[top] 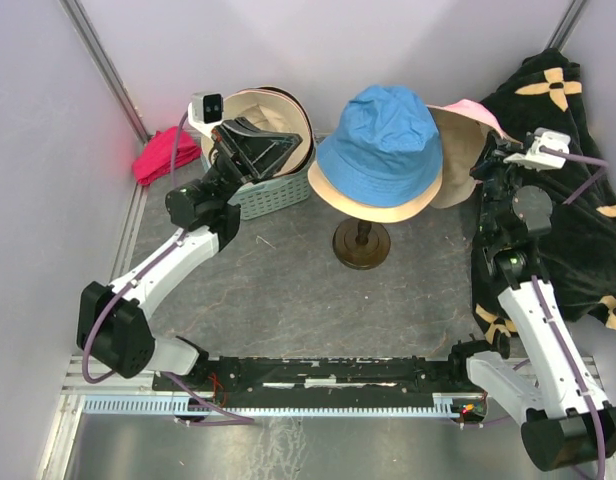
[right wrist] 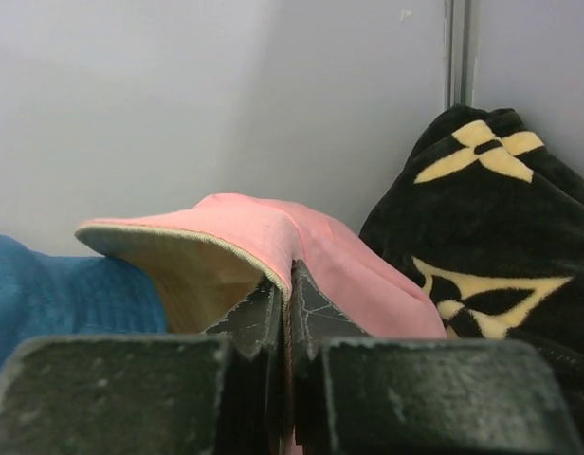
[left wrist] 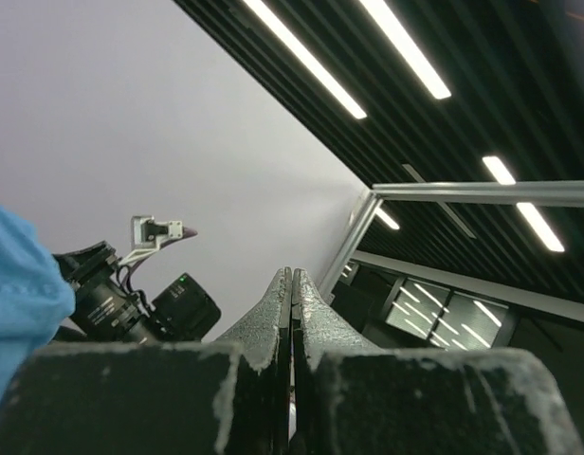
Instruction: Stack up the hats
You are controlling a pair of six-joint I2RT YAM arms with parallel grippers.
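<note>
The blue bucket hat (top: 380, 145) sits over a tan-brimmed hat (top: 378, 210) on a stand with a round brown base (top: 361, 250). The pink hat (top: 473, 112) hangs on the right side of the blue one, tipped so its cream inside shows. My right gripper (top: 480, 172) is shut on its brim; in the right wrist view the pink hat (right wrist: 259, 223) runs between the fingers. My left gripper (top: 296, 143) is apart from the hats, over the basket. The left wrist view shows its fingertips (left wrist: 273, 313) together, nothing visible between them, with the blue hat (left wrist: 22, 294) at the left.
A grey-green basket (top: 273, 197) holding cream hats stands at the back left, beside a folded red cloth (top: 165, 155). Along the right lies a black patterned blanket (top: 578, 240), under the right arm. The grey floor (top: 298, 300) in front is clear.
</note>
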